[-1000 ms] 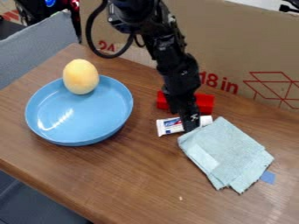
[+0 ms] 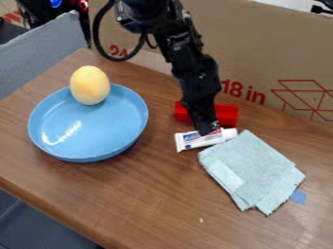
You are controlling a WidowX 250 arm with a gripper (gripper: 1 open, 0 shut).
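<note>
My black gripper [image 2: 205, 126] is lowered at the centre right, shut, with its tips at a white tube [image 2: 196, 139] lying on the wooden table, apparently gripping it; the fingertips are too small and dark to see clearly. A red box [image 2: 224, 113] lies behind the gripper, against the cardboard. A pale blue folded cloth [image 2: 256, 173] lies to the front right of the tube. On the left are a blue plate [image 2: 85, 137] and, at its back edge, a yellow egg-shaped object [image 2: 90, 86].
A cardboard wall [image 2: 283, 68] closes off the back. A grey padded edge [image 2: 33, 58] runs along the left. The front middle of the table [image 2: 169, 209] is clear.
The gripper has shifted slightly left and up from where it was over the tube's right part. The tube and other objects look nearly unchanged.
</note>
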